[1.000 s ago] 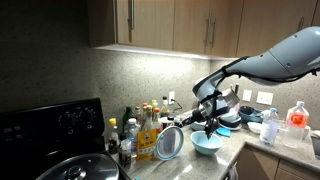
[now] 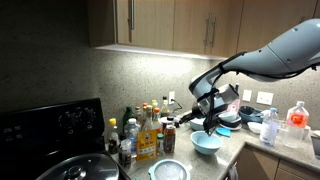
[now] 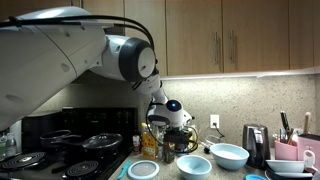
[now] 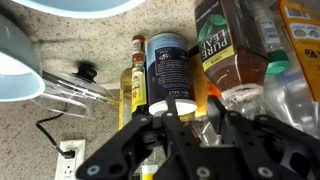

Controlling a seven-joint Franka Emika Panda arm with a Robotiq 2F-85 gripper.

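Observation:
In exterior view 1 my gripper (image 2: 183, 113) hangs beside the bottles, open. Exterior view 2 shows the gripper (image 3: 185, 138) above the counter, behind a pale blue bowl (image 3: 194, 168). A round disc (image 3: 143, 170) with a pale centre and bluish rim lies in front of the bottles, apart from the gripper; it is the same disc (image 2: 168, 171) low in exterior view 1. Beyond the fingers in the wrist view are a dark-labelled jar (image 4: 170, 72) with a white cap and a brown Pure Leaf bottle (image 4: 226, 48). I cannot tell whether the fingers touch either.
Several bottles (image 2: 148, 138) crowd the counter by the wall. A black stove (image 2: 75, 125) with a pan (image 2: 80, 168) is to the left. Another pale blue bowl (image 3: 229, 156) stands to the right. Cabinets (image 2: 170, 25) hang overhead.
The round disc, tilted up in front of the bottles a second ago, now lies flat and sits lower in exterior view 1. The arm looks nearly still.

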